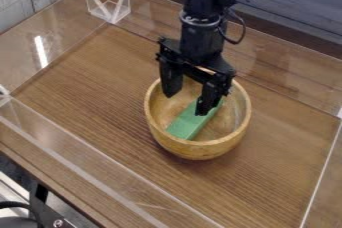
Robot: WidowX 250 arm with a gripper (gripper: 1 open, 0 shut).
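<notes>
My black gripper (193,84) is open over a round yellow bowl (201,146), its fingers reaching down into the bowl's upper part. A green rectangular object (194,121) lies slanted in the bowl, partly behind the right-hand finger. I cannot tell whether the fingers touch it.
The wooden table (80,102) is mostly bare to the left and right of the bowl. A clear plastic piece (111,5) stands at the back left. A dark raised edge runs along the back, and black cables lie at the bottom left.
</notes>
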